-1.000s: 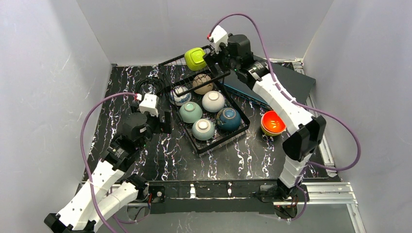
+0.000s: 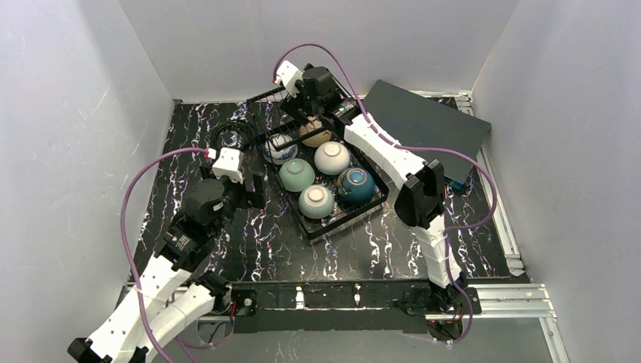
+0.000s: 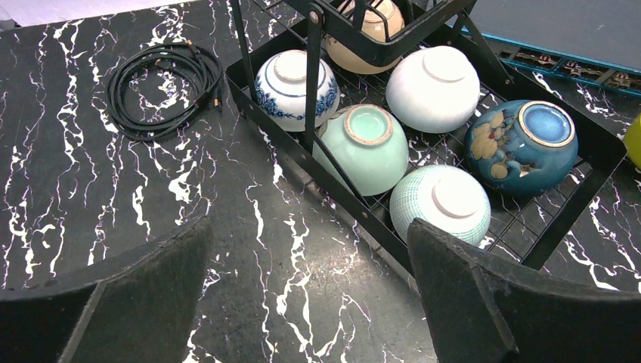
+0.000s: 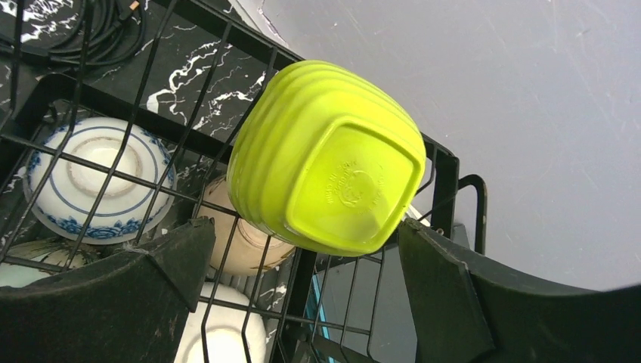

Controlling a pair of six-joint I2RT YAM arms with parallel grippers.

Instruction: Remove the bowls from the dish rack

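A lime-green square bowl with ribbed sides, upside down, rests on the wire upper tier of the black dish rack (image 2: pixel 348 223). My right gripper (image 2: pixel 293 110) hovers over that tier, open; in its wrist view the green stack lies just ahead, between the spread fingers and free of them. Below sit overturned bowls: blue-and-white (image 3: pixel 296 87), beige (image 3: pixel 370 34), white (image 3: pixel 433 87), pale green (image 3: pixel 366 147), dark blue (image 3: pixel 521 144) and speckled grey (image 3: pixel 442 200). My left gripper (image 2: pixel 246 185) stands open and empty, left of the rack.
A coiled black cable (image 2: pixel 230 136) lies left of the rack. Behind and to the right is a dark grey panel (image 2: pixel 423 125). Marble table (image 2: pixel 257 249) is clear in front of the rack. In the left wrist view a yellow edge (image 3: pixel 635 140) peeks in at right.
My right gripper has moved left and down over the upper tier, now hiding the green bowls from above. Its arm also covers the orange bowl at right. The left arm has barely moved.
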